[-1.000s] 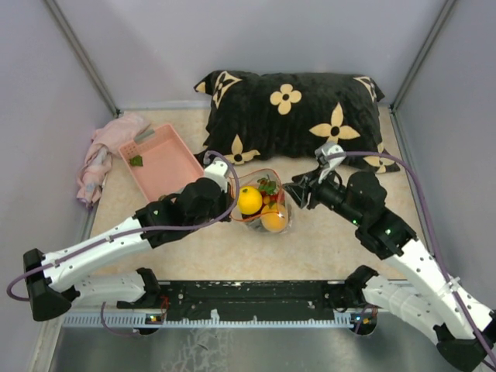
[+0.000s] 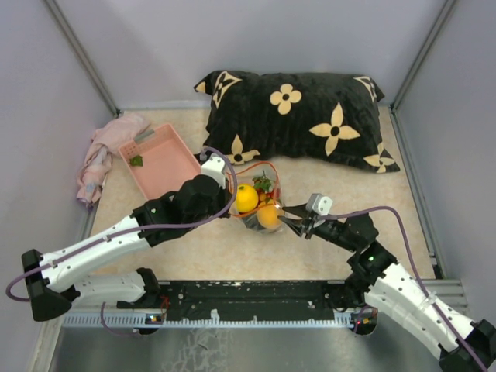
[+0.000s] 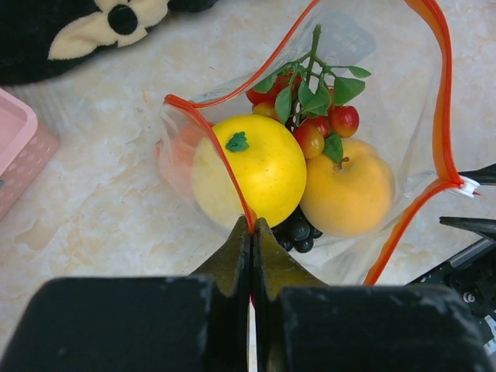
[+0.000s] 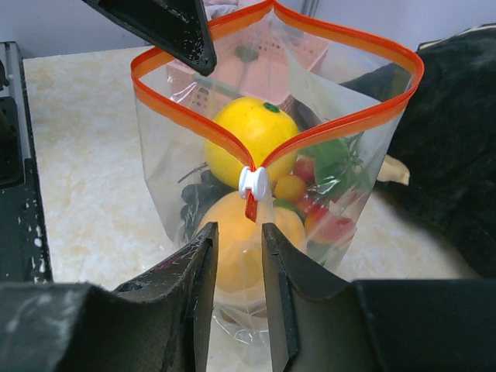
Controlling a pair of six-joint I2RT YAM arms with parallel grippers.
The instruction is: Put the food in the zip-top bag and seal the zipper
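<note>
A zip top bag (image 3: 415, 116) with orange rims holds a yellow fruit (image 3: 260, 170), a peach-coloured fruit (image 3: 349, 190), cherry tomatoes with leaves (image 3: 342, 120) and dark grapes (image 3: 302, 240). My left gripper is shut on the bag's edge at one side. My right gripper (image 2: 287, 215) is open at the other side, its fingertips (image 4: 271, 236) just below and around the white zipper slider (image 4: 254, 182), which has an orange strip hanging from it.
A pink basket (image 2: 159, 159) with a green leaf stands at the back left, beside a pink cloth (image 2: 101, 155). A black patterned pillow (image 2: 291, 116) lies behind the bag. The front right table is clear.
My right arm moved toward the front of the table and slightly left over the last second. The left gripper stays nearly still.
</note>
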